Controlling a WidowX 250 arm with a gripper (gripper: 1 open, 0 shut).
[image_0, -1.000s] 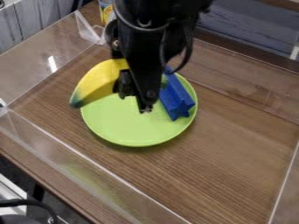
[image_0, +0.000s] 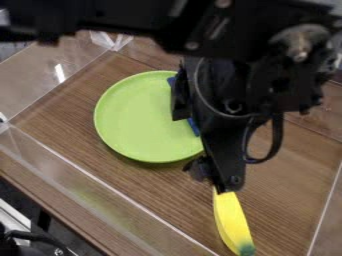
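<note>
The black gripper (image_0: 214, 174) hangs open at the centre right, low over the wooden table, just above the upper end of a yellow banana (image_0: 231, 223) lying in the lower right. A green plate (image_0: 132, 118) lies left of the gripper, partly covered by it. A sliver of a blue object (image_0: 193, 127) shows on the plate behind the gripper; the rest of it is hidden.
The wooden table (image_0: 130, 197) is bare below the plate and right of the banana. Clear plastic edging runs along the left and near sides. Dark cables sit at the bottom left corner.
The gripper has moved from over the plate down and right, toward the banana. The banana was above the plate a second ago and now lies on the table at lower right.
</note>
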